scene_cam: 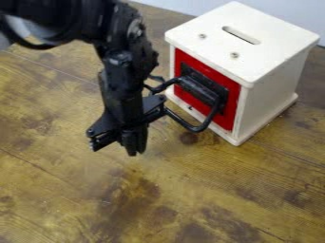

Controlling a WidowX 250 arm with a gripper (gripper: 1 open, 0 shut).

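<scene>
My black gripper (133,142) hangs low over the wooden floor, left of a white box (260,66) with a slot in its top. It is shut, with nothing showing between its fingers. The box's left face carries a red panel (225,116) with a black part (203,87) and a black bent bar or tube (191,125) reaching out beside my gripper. Whether that bar touches the gripper is unclear.
The wooden surface (76,190) is clear to the left and in the foreground. A white wall runs along the back edge.
</scene>
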